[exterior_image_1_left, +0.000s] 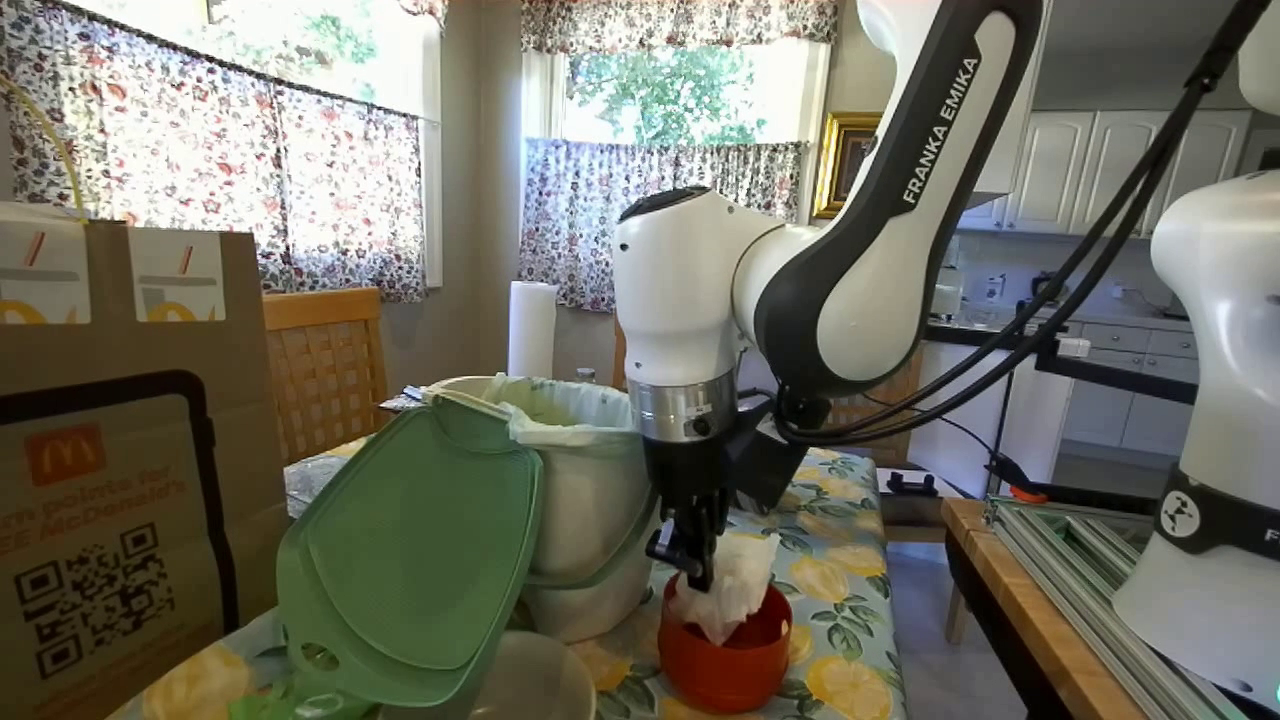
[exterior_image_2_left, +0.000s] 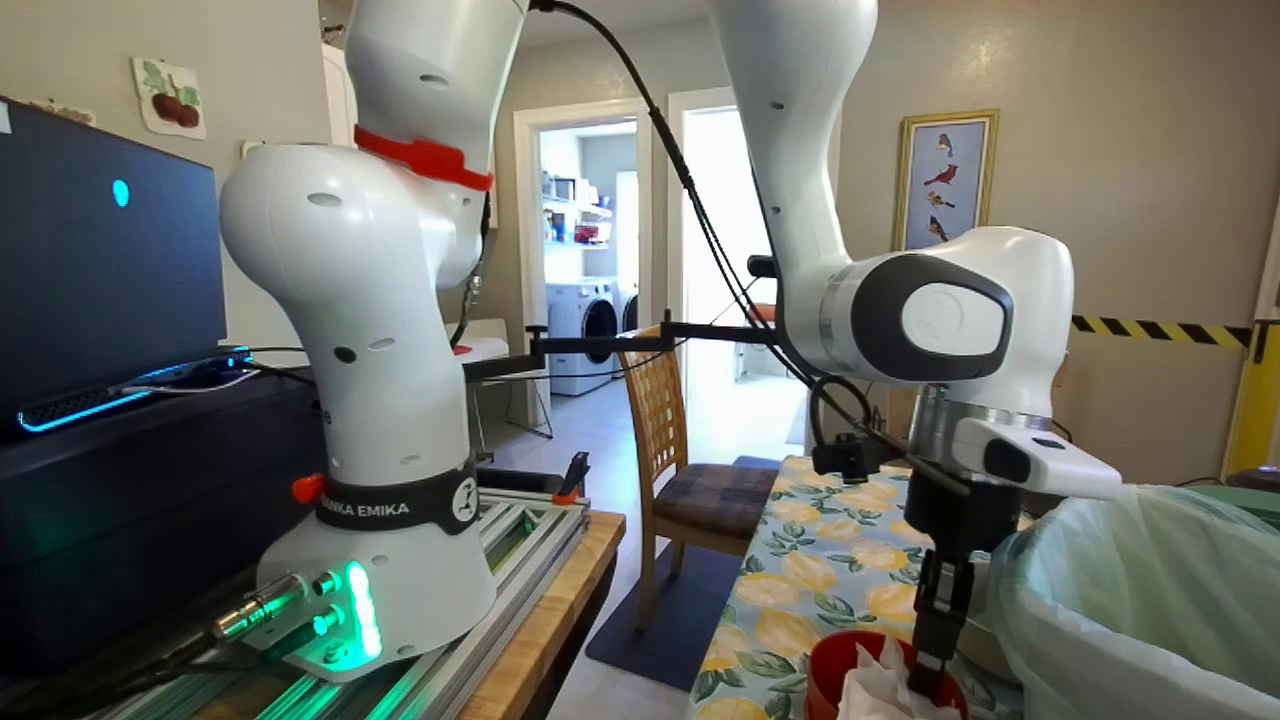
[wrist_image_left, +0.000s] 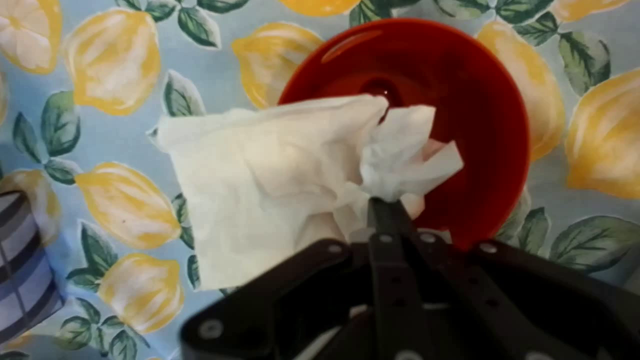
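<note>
A crumpled white tissue (wrist_image_left: 252, 174) is pinched at the fingertips of my gripper, which is shut on it. In the wrist view a small tuft sticks up past the tips, and the wider sheet spreads left over the rim of a red bowl (wrist_image_left: 492, 120). Exterior view 1 has the gripper (exterior_image_1_left: 693, 570) just above the bowl (exterior_image_1_left: 726, 672), with the tissue (exterior_image_1_left: 738, 582) partly inside it. From the other side, the tissue (exterior_image_2_left: 894, 690) also appears at the bowl's mouth, beside the fingers.
A white bin (exterior_image_1_left: 588, 504) with a pale liner stands close beside the gripper, its green lid (exterior_image_1_left: 420, 540) leaning in front. An opaque, pale round bowl (exterior_image_1_left: 534, 678) lies near the lid. A brown paper bag (exterior_image_1_left: 132, 456) is at far left. Lemon-print cloth lies open right of the bowl.
</note>
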